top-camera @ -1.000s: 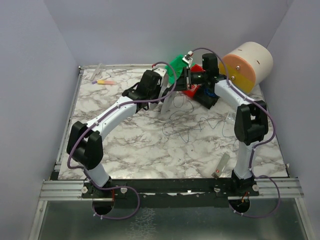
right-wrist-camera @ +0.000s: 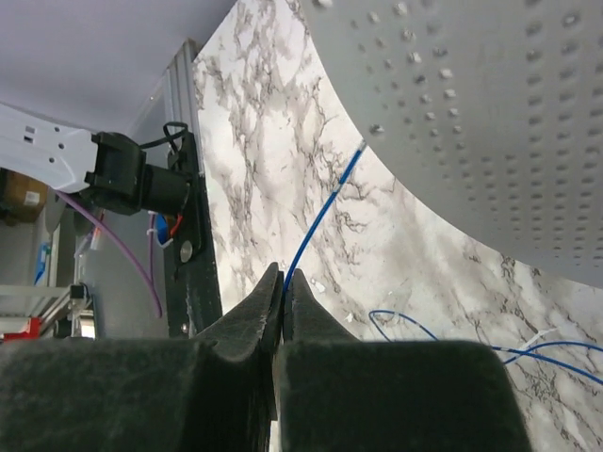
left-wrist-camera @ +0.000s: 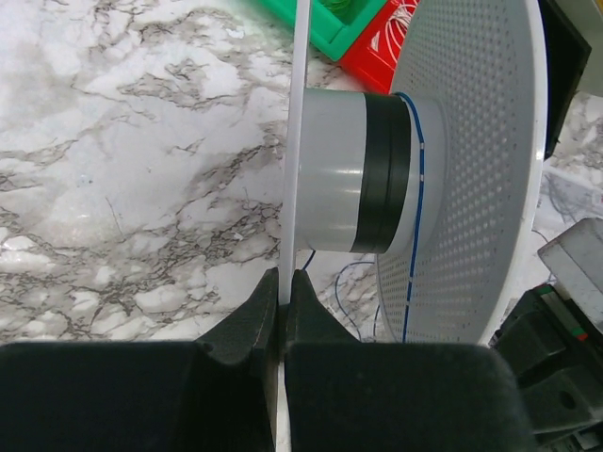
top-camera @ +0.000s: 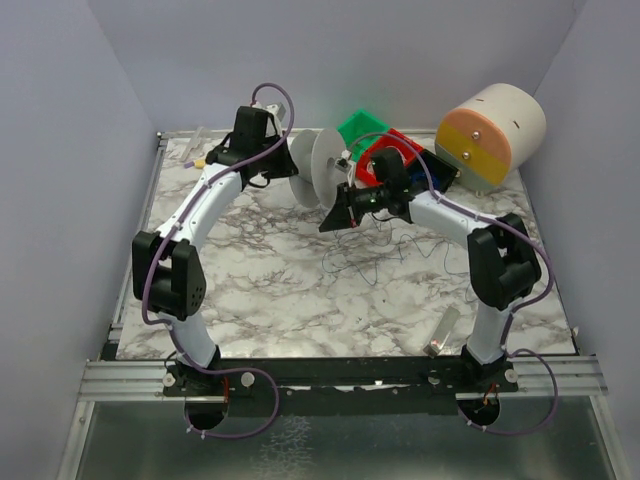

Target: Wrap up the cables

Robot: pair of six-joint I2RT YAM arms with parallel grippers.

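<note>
A spool with a grey core (left-wrist-camera: pixel 330 169) and a black band hangs over the table, a white disc at each end. My left gripper is shut on the rim of its near disc, which runs straight up between the fingers. Around the core, beside the far disc (left-wrist-camera: pixel 480 141), lies a strand of blue cable (left-wrist-camera: pixel 417 179). My right gripper is shut on that cable, stretched up toward the disc's edge in the right wrist view. More cable (top-camera: pixel 365 275) lies in loose loops on the marble table. From above, the right gripper's tips (top-camera: pixel 342 222) sit just front-right of the spool.
To the right of the spool stand a green bin (top-camera: pixel 362 127), a red bin (top-camera: pixel 400 145) and a dark bin (top-camera: pixel 440 170). A large cream drum (top-camera: pixel 510 120) fills the back right. A grey block (top-camera: pixel 442 330) lies at front right. The table's front left is clear.
My left gripper has carried the spool back and to the left. The right gripper has come left and toward the front, passing from behind the spool to its front side.
</note>
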